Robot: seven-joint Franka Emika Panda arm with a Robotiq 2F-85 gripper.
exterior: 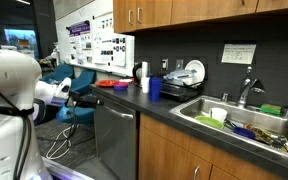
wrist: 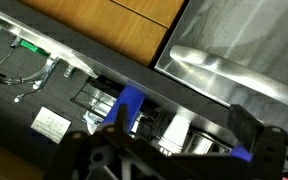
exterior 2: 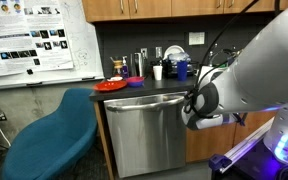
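A stainless dishwasher point(exterior: 116, 140) stands shut under the counter, left of the wooden cabinets. Its long bar handle point(exterior 2: 142, 105) runs along the top of the door. In the wrist view the handle point(wrist: 239, 72) crosses the upper right. My gripper is open there, its two dark fingers point(wrist: 246, 127) wide apart and nothing held between them. In exterior view 2 the gripper point(exterior 2: 191, 104) appears near the right end of the handle. Contact with it cannot be made out.
The dark counter point(exterior: 169, 104) edge runs close by. On it stand a blue container point(exterior: 155, 89), a white cup point(exterior 2: 158, 71) and a red plate point(exterior 2: 110, 85). A sink point(exterior: 244, 122) with dishes lies to the right. A blue chair point(exterior 2: 49, 140) sits left of the dishwasher.
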